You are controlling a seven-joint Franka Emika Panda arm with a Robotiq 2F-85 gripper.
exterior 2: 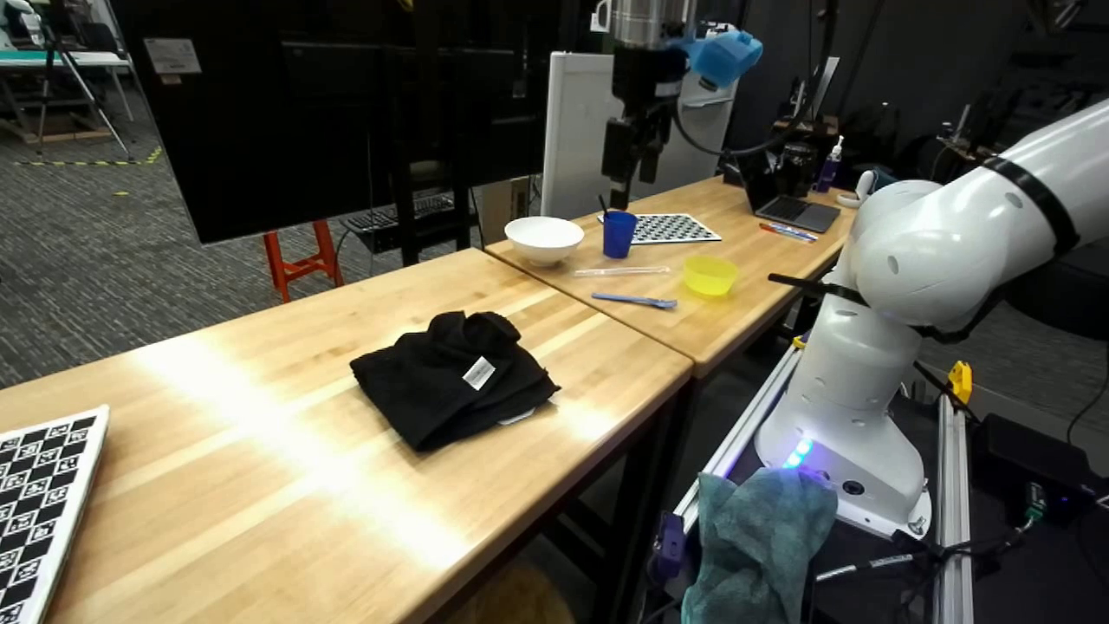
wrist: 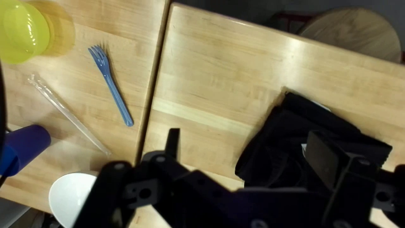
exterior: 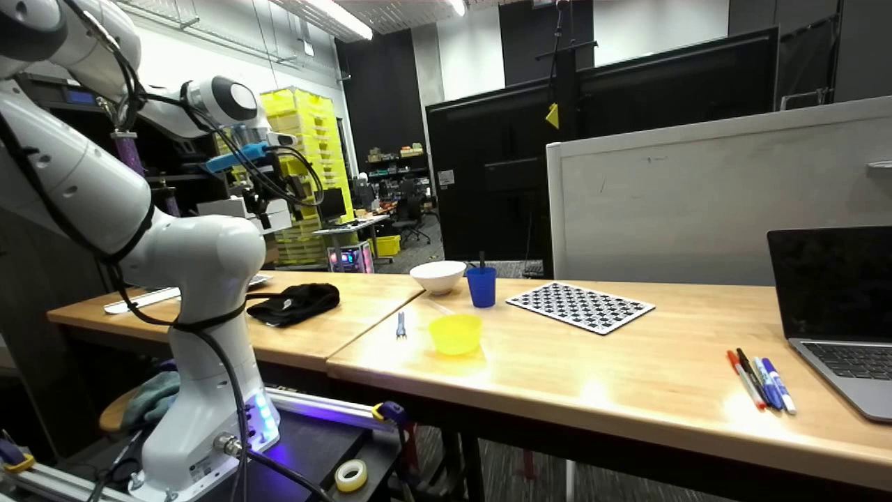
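High above the tables hangs my gripper (exterior 2: 634, 187), open, its two fingers wide apart with nothing held between them. In the wrist view a black cloth (wrist: 273, 152) lies on the table partly behind one finger (wrist: 322, 161), well below it. A blue fork (wrist: 114, 91) rests on the other table near the seam. Beside it are a clear wrapped straw (wrist: 72, 116) and a yellow bowl (wrist: 26, 32). A blue cup (exterior 2: 619, 235) with a dark item standing in it is near the white bowl (exterior 2: 543, 239).
A checkered board (exterior: 581, 307), several markers (exterior: 759, 381) and a laptop (exterior: 836, 335) occupy the farther part of one table. Another checkered board (exterior 2: 42, 499) lies at the other table's end. Bare wood (exterior 2: 281, 416) surrounds the cloth.
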